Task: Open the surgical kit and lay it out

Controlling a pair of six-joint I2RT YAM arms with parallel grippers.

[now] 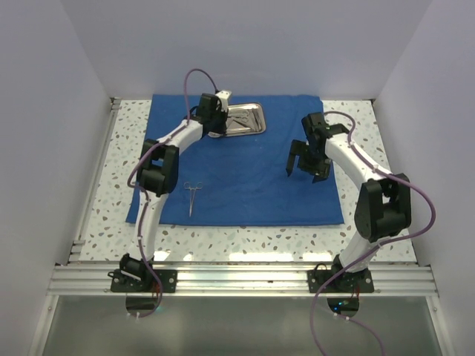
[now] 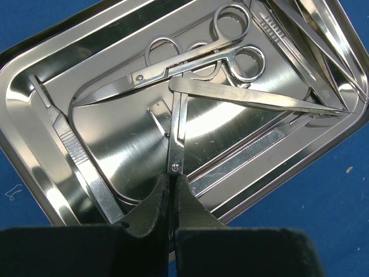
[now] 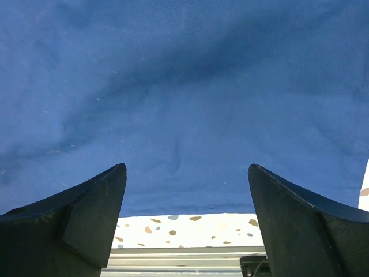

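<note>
A steel tray (image 1: 259, 129) of scissors (image 2: 127, 83), tweezers (image 2: 242, 95) and scalpel handles (image 2: 81, 156) sits at the back of the blue cloth (image 1: 252, 178). My left gripper (image 1: 221, 129) is over it, shut at the lower end of a straight steel instrument (image 2: 177, 150); whether that lies between the fingers is unclear. My right gripper (image 1: 308, 159) stands open over bare cloth at the right, nothing between its fingers. One pair of forceps or scissors (image 1: 192, 196) lies on the cloth at front left.
The middle and right of the cloth are clear. Speckled table (image 1: 104, 208) shows round the cloth, with a metal rail (image 1: 237, 271) along the front edge and walls at the sides and back.
</note>
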